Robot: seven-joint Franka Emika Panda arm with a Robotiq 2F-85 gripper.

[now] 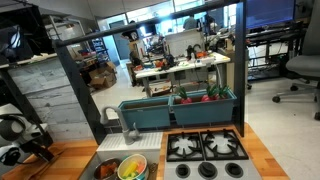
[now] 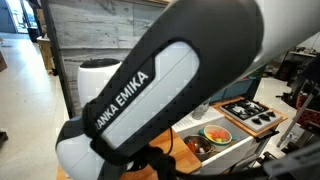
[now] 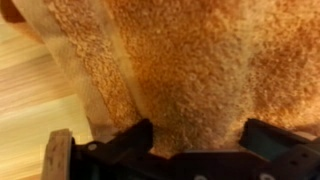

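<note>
An orange terry towel (image 3: pixel 200 60) with a paler hem along its left side fills most of the wrist view. My gripper is close over it, fingers apart, with only towel showing between the dark fingers. Whether the fingertips touch the cloth I cannot tell. In exterior view 1 the white arm (image 1: pixel 18 130) reaches in at the far left, low over the wooden tabletop. Exterior view 2 has the arm (image 2: pixel 120 100) across its middle, hiding much of the work area.
Pale wood (image 3: pixel 35 105) lies bare left of the towel. A sink holds a pot (image 1: pixel 107 169) and a colourful bowl (image 1: pixel 132 167), with a faucet (image 1: pixel 127 126) behind. Further right are a stove (image 1: pixel 205 146) and a blue-green bin (image 1: pixel 190 112) of red items.
</note>
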